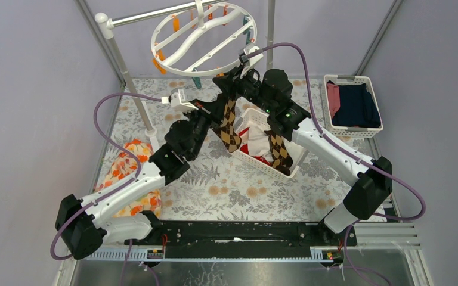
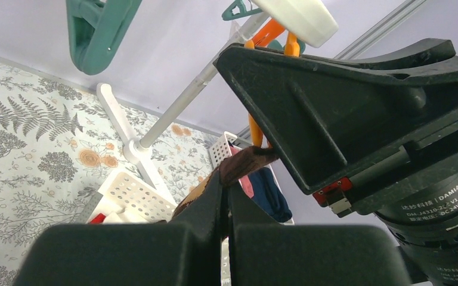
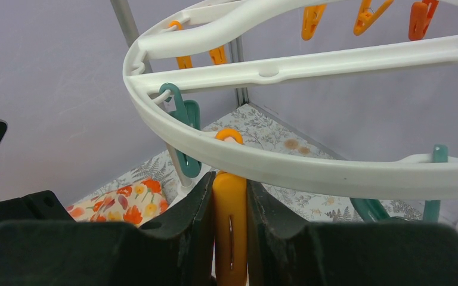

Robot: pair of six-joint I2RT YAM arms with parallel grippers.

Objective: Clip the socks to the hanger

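Note:
The white round hanger (image 1: 182, 72) with its clips is at the top of the top view. One orange clip (image 3: 230, 229) hangs from its rim, and my right gripper is shut on that clip. A brown and tan checkered sock (image 1: 229, 132) dangles just below. My left gripper is shut on the sock's cloth, close under the clip. In the left wrist view, the brown sock edge (image 2: 247, 165) reaches up to the clip's lower tips (image 2: 256, 132). Whether the tips grip the cloth or only touch it, I cannot tell.
A white basket (image 1: 250, 161) below holds another checkered sock (image 1: 279, 152) and red and white cloth. A second basket (image 1: 358, 132) with dark and pink cloth stands at the right. Green clips (image 3: 189, 128) hang beside the orange one. Orange floral cloth (image 1: 125, 167) lies at the left.

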